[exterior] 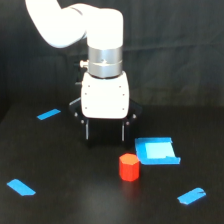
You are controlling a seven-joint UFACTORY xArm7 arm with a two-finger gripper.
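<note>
The white arm's gripper (105,130) hangs in the middle of the view, fingers pointing down and apart, with nothing visible between them. A red hexagonal block (129,167) stands on the black surface below and to the right of the fingers. Right of the gripper, behind the block, lies a blue square (143,160) with a pale blue-white inner area.
Small blue strips lie on the surface: one at back left (48,114), one at front left (21,187), one at front right (192,196). The dark surface (80,190) is otherwise clear.
</note>
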